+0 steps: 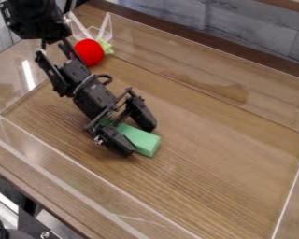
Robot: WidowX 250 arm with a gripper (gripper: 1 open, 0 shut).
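My black gripper (122, 130) reaches down from the upper left to a green block (141, 140) lying on the wooden table. Its fingers are around the upper-left part of the block, which they partly hide; whether they are closed on it is unclear. A red round object (90, 54) sits behind the arm at the upper left, beside a pale green and white item (105, 45).
The wooden table (220, 159) is clear across the middle, right and front. A grey wall with a wooden ledge runs along the back right. Dark cables and parts lie at the lower-left edge.
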